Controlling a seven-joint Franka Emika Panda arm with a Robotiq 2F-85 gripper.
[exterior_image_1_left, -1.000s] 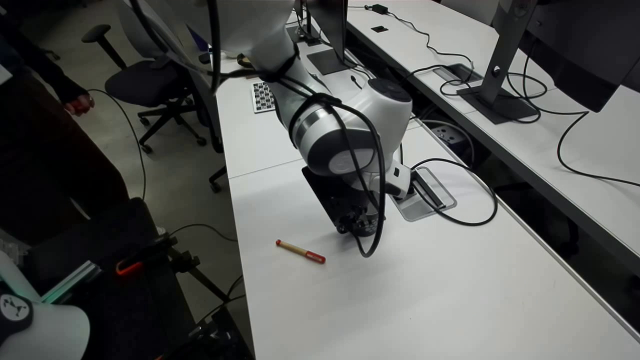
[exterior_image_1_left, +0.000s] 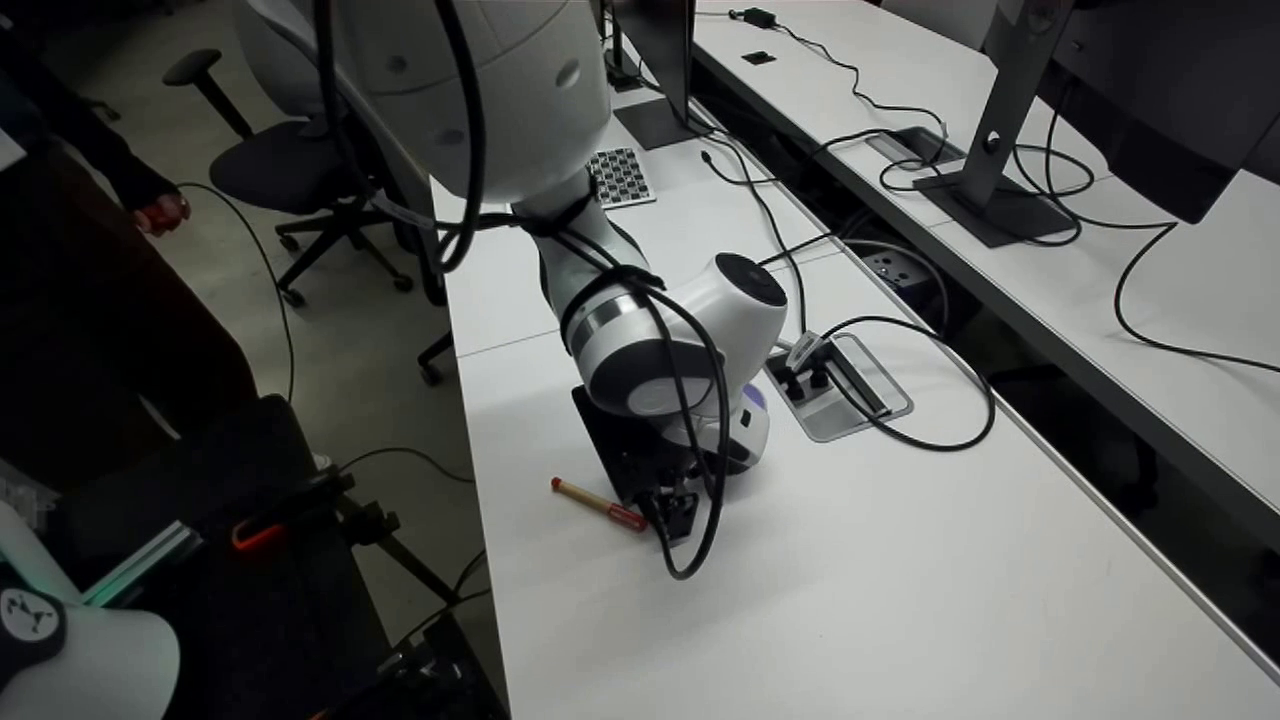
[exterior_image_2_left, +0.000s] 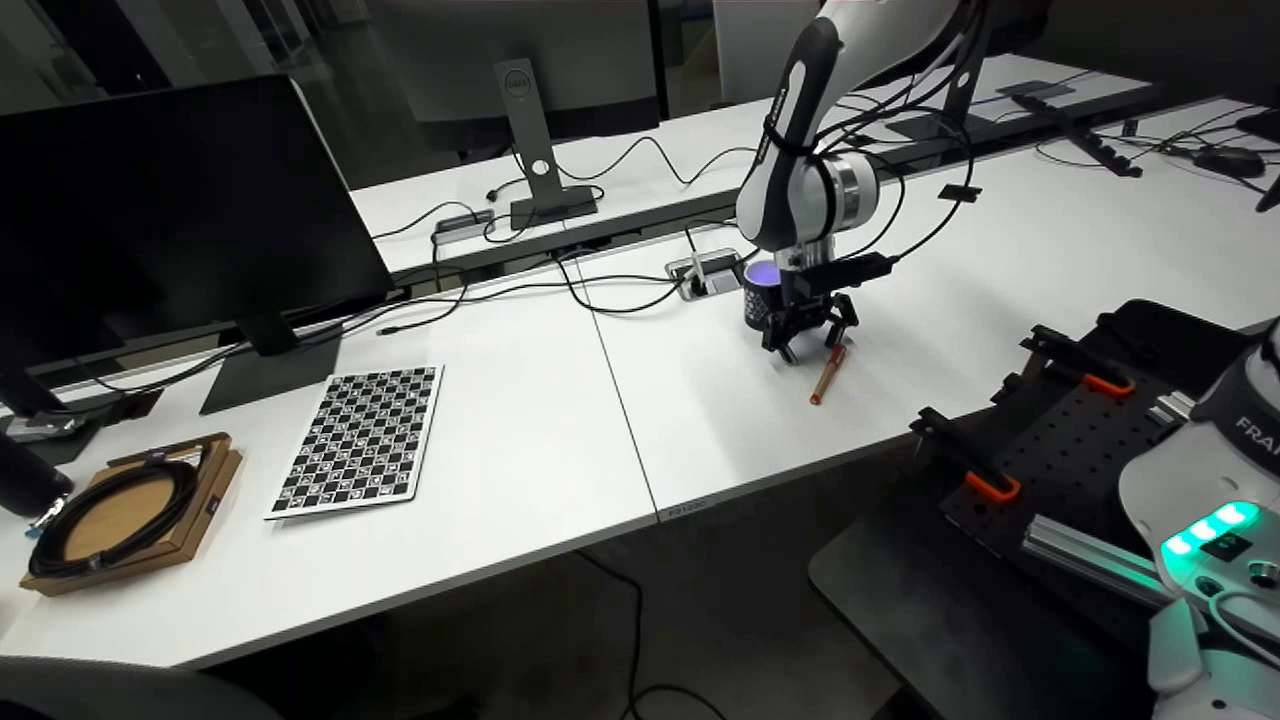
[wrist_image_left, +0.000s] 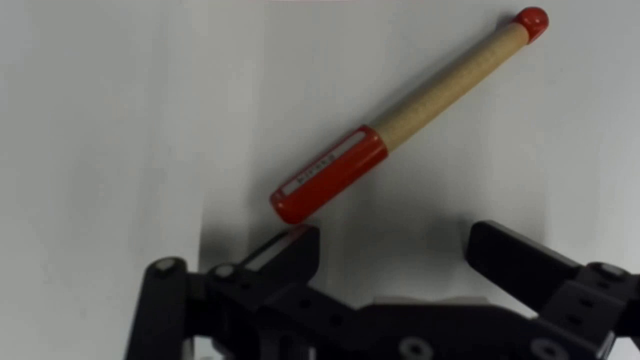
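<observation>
A marker (wrist_image_left: 384, 129) with a tan barrel, a red cap and a red end lies flat on the white table. In the wrist view it runs slantwise, its capped end close to the left finger (wrist_image_left: 294, 252) of my gripper. The fingers stand apart, with only bare table between them. From the first exterior view, the gripper is low over the table beside the red-capped end of the marker (exterior_image_1_left: 588, 497). A dark cup (exterior_image_2_left: 759, 300) with a purple glow inside stands just behind the gripper in the second exterior view.
A socket box (exterior_image_1_left: 846, 390) with cables is set into the table behind the arm. On the left of the second exterior view lie a checkered board (exterior_image_2_left: 360, 438) and a cardboard tray (exterior_image_2_left: 198, 522) holding a coiled cable. Bare table surrounds the marker.
My arm has come down and toward the marker, away from the socket box. The cup's purple inside shows now behind the wrist. The marker lies where it was.
</observation>
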